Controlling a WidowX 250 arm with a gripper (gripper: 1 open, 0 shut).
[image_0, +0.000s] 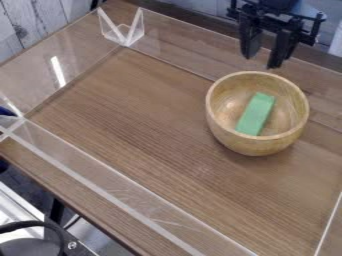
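Observation:
A round wooden bowl sits on the right side of the wooden table, with a green oblong block lying inside it. My dark gripper is above and behind the bowl, clear of it, at the top right of the camera view. Its fingers point down with a space between them, and I see nothing held.
A clear angular object stands at the back left of the table. The middle and front of the table are clear. Dark cable or hardware is at the bottom left corner.

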